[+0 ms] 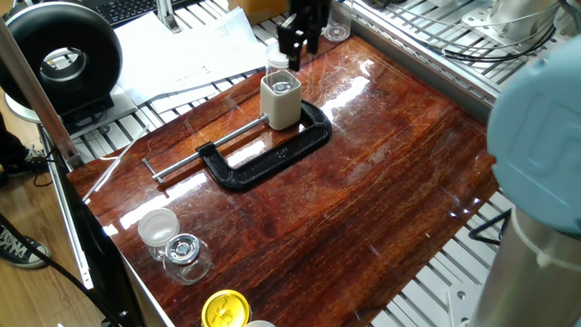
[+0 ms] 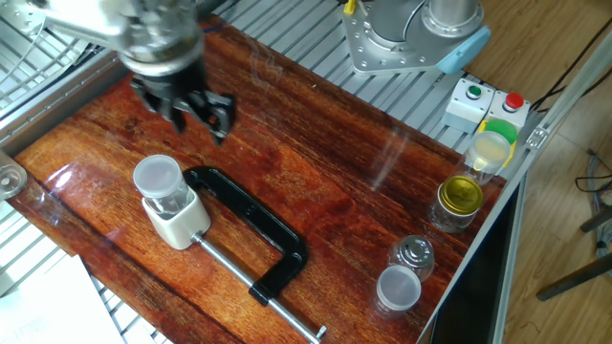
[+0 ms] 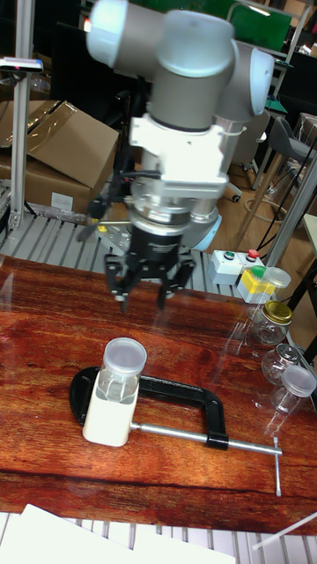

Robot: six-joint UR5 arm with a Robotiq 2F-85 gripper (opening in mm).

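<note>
A clear jar with a frosted white lid (image 2: 158,177) stands upright in a cream square holder (image 2: 177,225). The holder sits at the black C-clamp (image 2: 251,216), whose silver screw (image 2: 251,279) meets its side. Above the jar, and apart from it, hangs my gripper (image 3: 143,300); its black fingers (image 3: 117,282) are spread with nothing between them. From exterior view 1, only the lower part of the gripper shows at the top edge, above the jar (image 1: 279,60).
Several more jars stand along one table edge, among them a gold-lidded one (image 2: 461,195) and a silver-topped one (image 2: 415,252). Another glass piece (image 2: 11,180) is at the opposite end. Paper sheets (image 1: 186,45) lie beyond the holder. Much of the wooden tabletop (image 1: 390,182) is clear.
</note>
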